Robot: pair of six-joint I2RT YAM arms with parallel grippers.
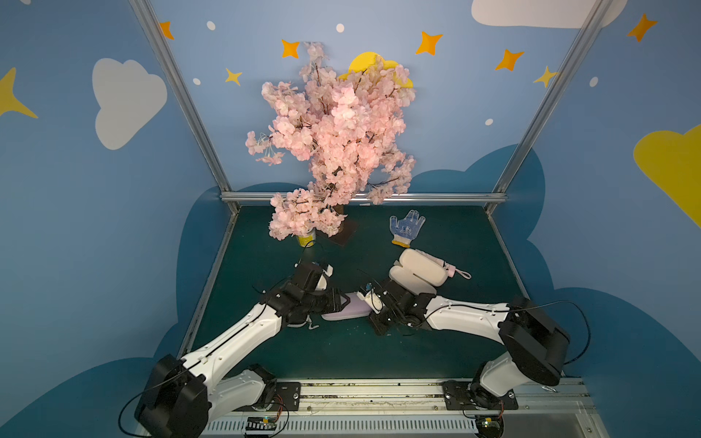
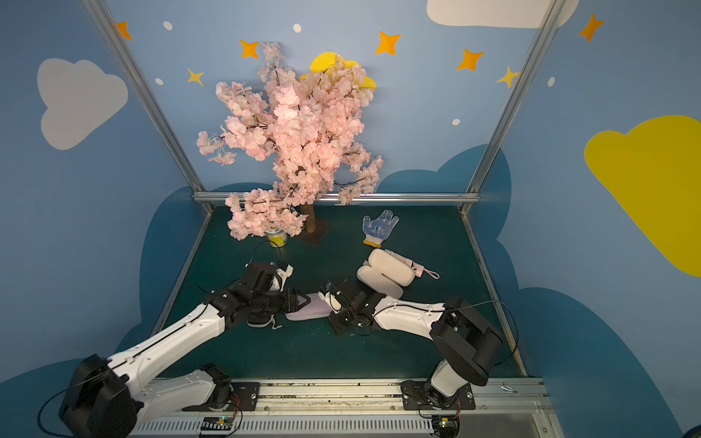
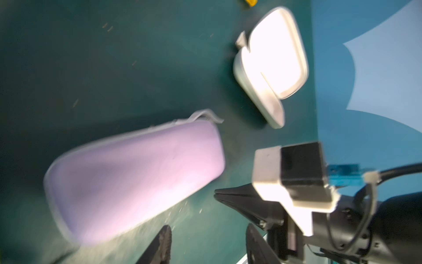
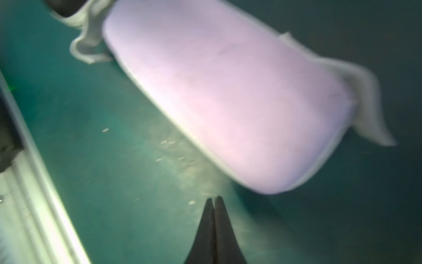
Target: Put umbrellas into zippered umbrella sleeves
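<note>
A purple zippered case lies on the table between my two grippers, its lid side up and looking closed. In the left wrist view, my left gripper stands partly open beside the purple case, nothing between its fingers. My right gripper is shut just off the case's rounded end, with nothing showing between its fingertips. Farther right, a white case lies open; its bright interior shows no clear contents. Beyond it a pale pink umbrella with a wrist loop is partly hidden. Whether the purple case holds anything is hidden.
A dark case with a grey strap lies under the left arm, mostly covered. A blue glove and a yellow can below the pink blossoms sit at the back. The front of the table is clear.
</note>
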